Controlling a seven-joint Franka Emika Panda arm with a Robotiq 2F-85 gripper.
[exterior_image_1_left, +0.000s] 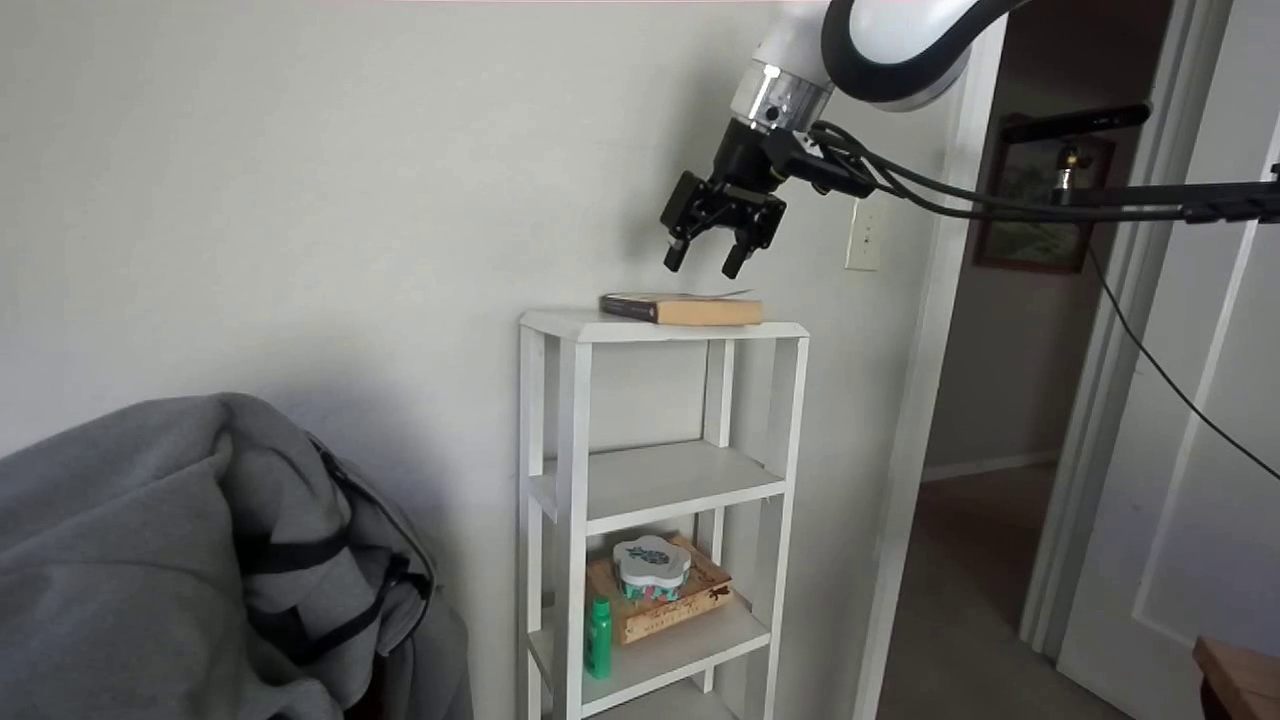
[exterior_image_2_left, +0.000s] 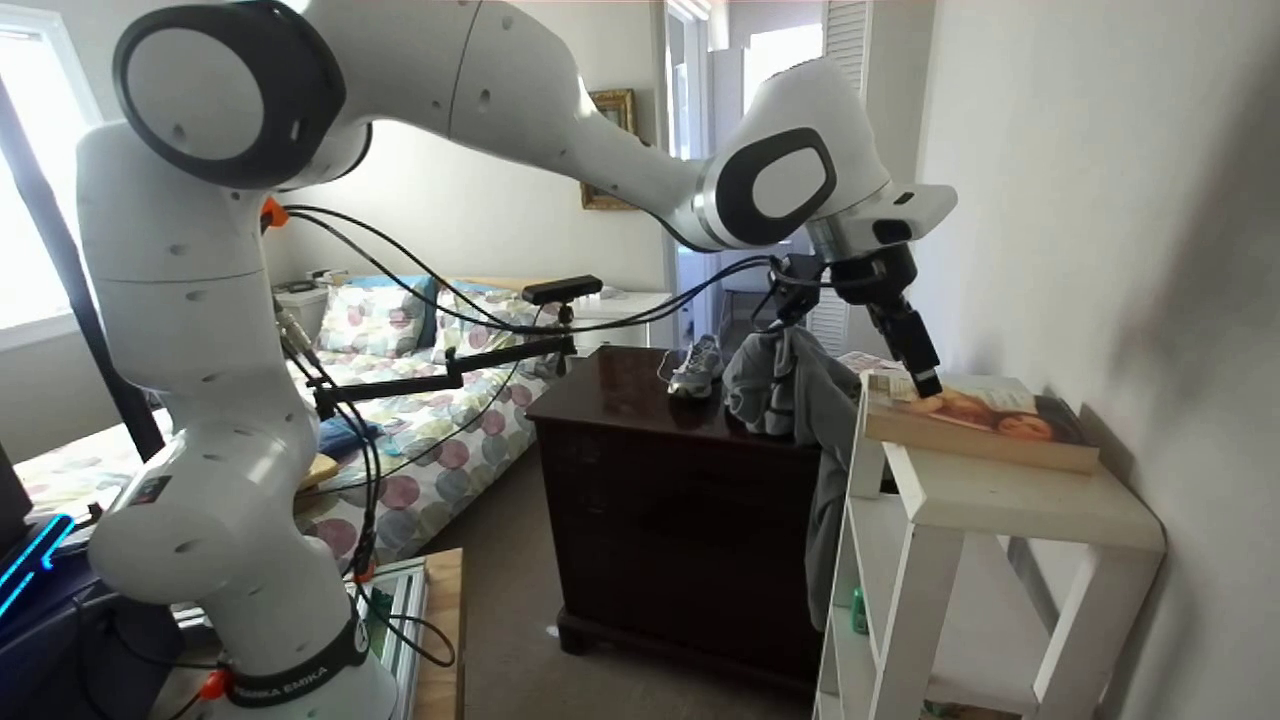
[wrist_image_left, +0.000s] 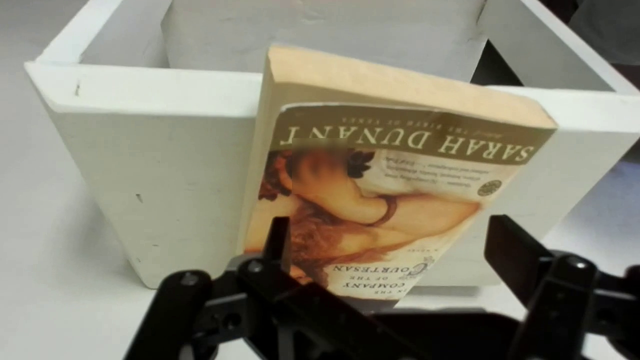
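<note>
A paperback book (exterior_image_1_left: 708, 312) lies flat on the top board of the white shelf (exterior_image_1_left: 564, 324), its front cover slightly lifted at one edge. The wrist view shows the cover of this book (wrist_image_left: 360, 222) upside down, one end reaching past the board's front edge. Above it hangs my gripper (exterior_image_1_left: 704, 264), open and tilted, with clear air between its fingertips and the cover in exterior view 1. From the wrist, the fingers (wrist_image_left: 516, 258) stand wide apart, one over the cover's left part and the other beyond its right side. Nothing is held.
Lower on the shelf stand a green bottle (exterior_image_1_left: 599, 638) and a white flower-shaped tin (exterior_image_1_left: 651, 564) on a wooden box (exterior_image_1_left: 672, 610). A wall runs close behind the shelf. Grey cloth (exterior_image_1_left: 132, 540) lies to the left; a dark dresser (exterior_image_2_left: 684, 516) stands beside the shelf.
</note>
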